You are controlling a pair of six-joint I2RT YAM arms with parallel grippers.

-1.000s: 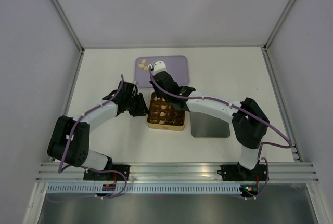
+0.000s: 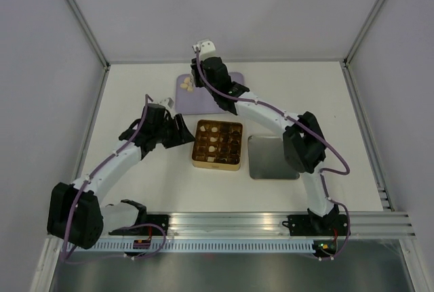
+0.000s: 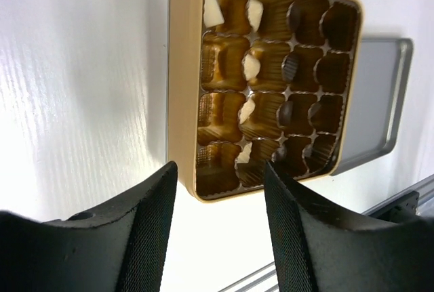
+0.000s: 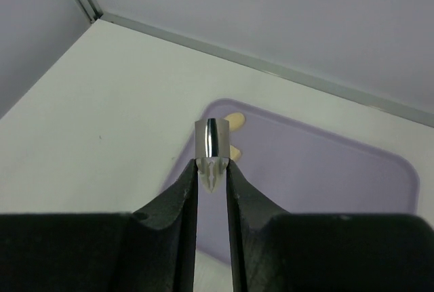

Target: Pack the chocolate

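Note:
The chocolate box point(image 2: 217, 164) sits mid-table; in the left wrist view point(image 3: 183, 89) its compartments hold several pale and dark pieces, others empty. My left gripper, fingers apart and empty, is at the box's near-left side. My right gripper is over the lavender tray point(image 4: 319, 170) at the back, shut on a metal piece point(image 4: 212, 139), apparently a small tool. Pale pieces point(image 4: 235, 120) lie on that tray, partly hidden behind it.
A grey tray point(image 2: 274, 156) lies right of the box. Table space is clear at left and back right; walls bound the back and sides.
My right gripper has moved back from over the box to over the lavender tray. My left gripper has drawn slightly leftward from the box.

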